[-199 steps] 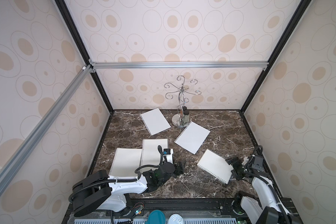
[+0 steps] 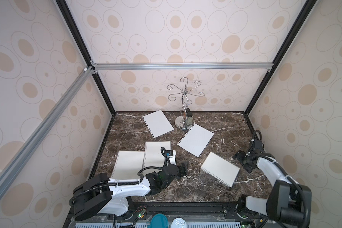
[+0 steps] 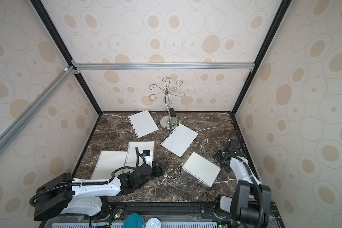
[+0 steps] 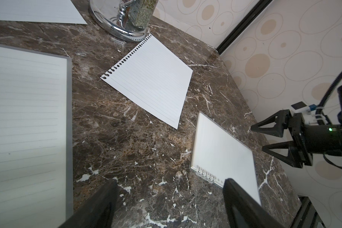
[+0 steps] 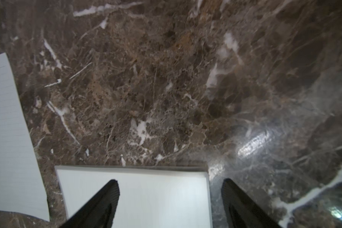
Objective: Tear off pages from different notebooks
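Note:
Several sheets and notebooks lie on the marble table. A spiral notebook (image 2: 220, 169) sits at the right, blank page up. Beyond it, near the stand, rests a loose page (image 2: 196, 139) with torn holes along one edge; another loose page (image 2: 158, 123) lies at the back left. An opened lined notebook (image 2: 131, 163) is at the left, partly behind the left arm. My left gripper hangs open over bare marble, between the opened notebook and the right notebook. My right gripper stands apart-fingered above the right notebook's outer side, with nothing held between its fingers.
A chrome scroll stand (image 2: 183, 121) with a small jar (image 2: 189, 118) stands at the back middle. Bare table (image 2: 231, 133) shows at the back right. The side walls and table's front edge bound the space.
My right arm drew right and away from the right notebook. The left arm barely shifted. Notebooks and pages lie where they were.

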